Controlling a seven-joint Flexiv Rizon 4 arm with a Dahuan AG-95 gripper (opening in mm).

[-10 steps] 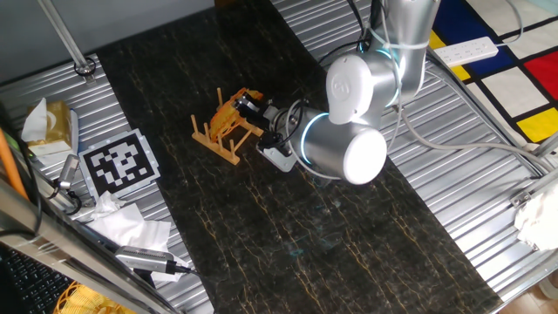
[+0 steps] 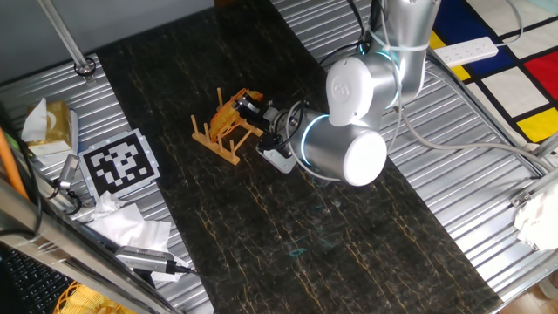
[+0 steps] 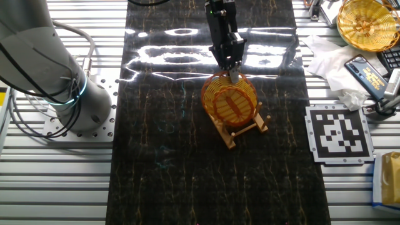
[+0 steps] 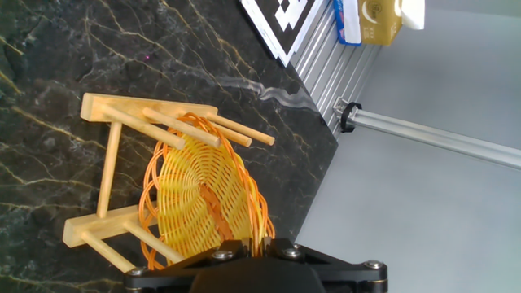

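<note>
A round woven basket (image 4: 195,183), yellow with an orange braided rim, leans tilted in a wooden rack (image 4: 110,167) with upright pegs. In the second exterior view the basket (image 3: 232,103) covers much of the rack (image 3: 225,137), whose feet rest on the dark table. My gripper is shut on the basket's rim at the bottom of the wrist view, the orange edge passing between its fingertips. From the first exterior view, the gripper (image 2: 244,106) reaches the basket (image 2: 228,113) from the right; its fingers are too small there to make out.
The dark marbled table (image 2: 288,227) is clear around the rack. A marker board (image 2: 120,163), a tissue box (image 2: 51,131) and crumpled tissue (image 2: 131,227) lie to the left. Another yellow basket (image 3: 369,25) stands off the table's edge.
</note>
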